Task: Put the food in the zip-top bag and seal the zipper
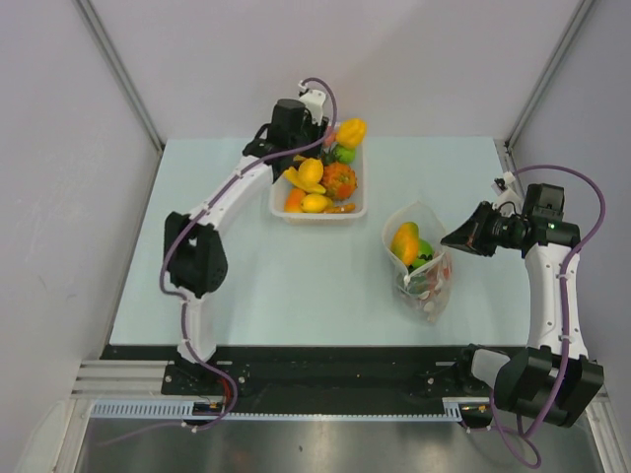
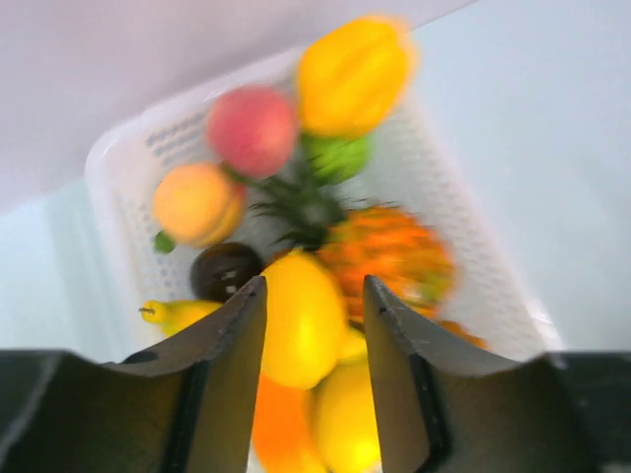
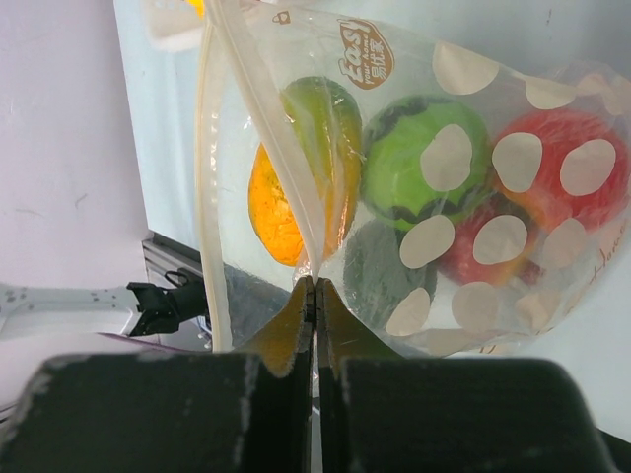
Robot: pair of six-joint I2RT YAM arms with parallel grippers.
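The zip top bag (image 1: 419,276) stands on the table's right half holding a yellow-orange mango (image 3: 271,202), a green fruit (image 3: 424,163) and red fruit (image 3: 562,158). My right gripper is shut at the bag's top edge; the film runs into its tips. My left gripper stands open over the food basket (image 1: 281,212), its fingers either side of and above a yellow lemon (image 2: 301,315), with no clear hold on it. Around it are a peach, an apricot, a dark fruit and a spiky orange fruit, blurred in the left wrist view.
The white basket also holds a yellow pepper (image 1: 351,131) and a green fruit (image 1: 344,154). The table's centre and left are clear. A white wall stands behind the table, with a dark edge along the front.
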